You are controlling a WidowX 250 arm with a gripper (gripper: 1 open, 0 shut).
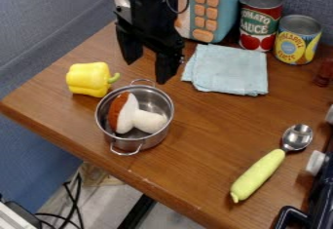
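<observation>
My black gripper [148, 62] hangs open at the back of the wooden table, just above and behind a steel pot [162, 106], with nothing seen between its fingers. In the pot lies a reddish-brown and white toy mushroom [119, 107]. A yellow pepper [89, 78] sits left of the pot.
A folded blue cloth [228, 70], tomato sauce can [259, 20], second can [297, 40] and toy microwave [212, 4] stand behind. A yellow-handled spoon [260, 171] lies front right, dark objects [314, 199] at the right edge. The table's middle right is clear [240, 116].
</observation>
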